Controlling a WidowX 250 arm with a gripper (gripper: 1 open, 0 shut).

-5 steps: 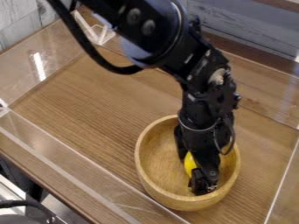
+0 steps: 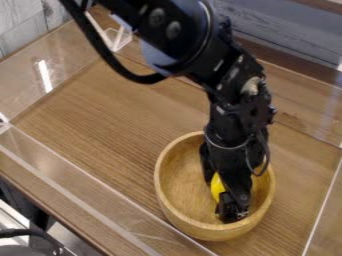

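Observation:
A round wooden bowl [image 2: 182, 200] sits on the wooden counter at the lower right. My gripper [image 2: 227, 192] reaches down into it from the top left, its black body covering much of the bowl's inside. A yellow object [image 2: 217, 186] lies in the bowl under the gripper, mostly hidden by it. Whether the fingers are open or shut on it cannot be made out.
The wooden counter [image 2: 94, 120] is clear to the left of the bowl. A pale raised edge runs along the back, and a dark cable lies at the bottom left corner.

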